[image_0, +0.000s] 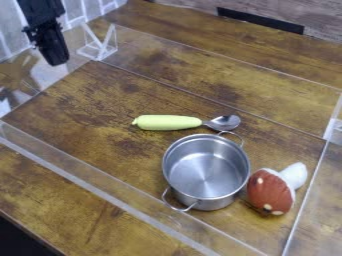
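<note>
At the top left edge of the camera view, my black gripper (51, 48) hangs above the corner of the clear-walled work area, apart from the objects; it is small and dark, and its fingers are hard to make out. A steel pot (205, 176) with wire handles stands right of centre. Above it lies a metal spoon (225, 123) with a thick pale yellow-green handle. A red-capped toy mushroom (271, 191) with a white stem lies to the right of the pot.
Clear plastic walls (107, 182) border the wooden table surface (94, 110). The middle left and the back of the surface are bare.
</note>
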